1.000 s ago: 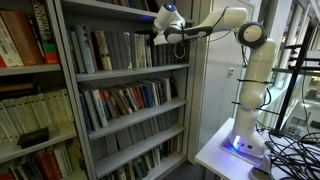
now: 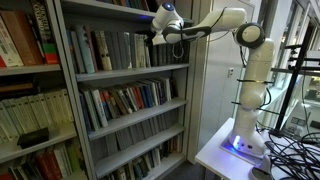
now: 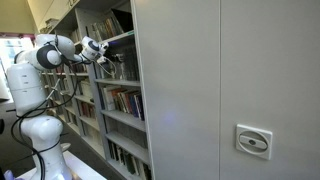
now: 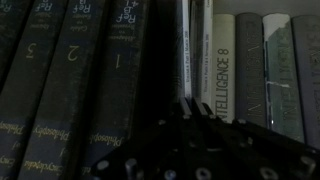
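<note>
In the wrist view my gripper is at the lower ends of two thin, pale-spined books. Its fingers look shut on a thin white book (image 4: 186, 50); the dark picture hides exactly how much they hold. A second thin book (image 4: 207, 50) stands right beside it. In exterior view 1 my gripper (image 2: 154, 39) reaches in at the upper shelf's row of books (image 2: 125, 48). That row is also partly visible behind the arm in exterior view 2, where the fingertips are too small to make out.
Thick dark encyclopedia volumes (image 4: 65, 85) stand left of the fingers. A pale book (image 4: 224, 65) and grey books (image 4: 252, 65) stand close on the right. The upright panel (image 2: 191, 100) bounds the bookcase. The white table (image 2: 225, 155) under the arm's base is largely clear.
</note>
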